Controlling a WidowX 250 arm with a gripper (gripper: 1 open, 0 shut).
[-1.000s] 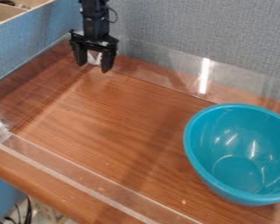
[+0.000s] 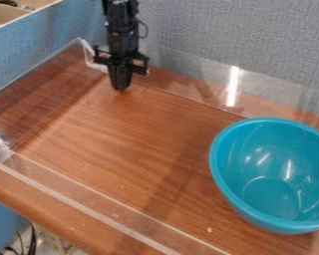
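Note:
The black gripper (image 2: 120, 72) hangs low over the back-left corner of the wooden tray floor (image 2: 136, 149), its fingers pointing down near the board. It looks shut, and I see nothing held between its fingers, though they are small and dark in this view. A teal bowl (image 2: 271, 169) stands at the right side, apart from the gripper, and looks empty.
Clear plastic walls edge the board, with grey padded panels (image 2: 235, 40) behind and blue ones at the left. The middle of the board is bare. Cables lie below the front-left edge, and a wooden box sits top left.
The gripper has moved a little to the right and lower. The pale patch that showed between its fingers earlier is no longer visible there. The bowl has not moved.

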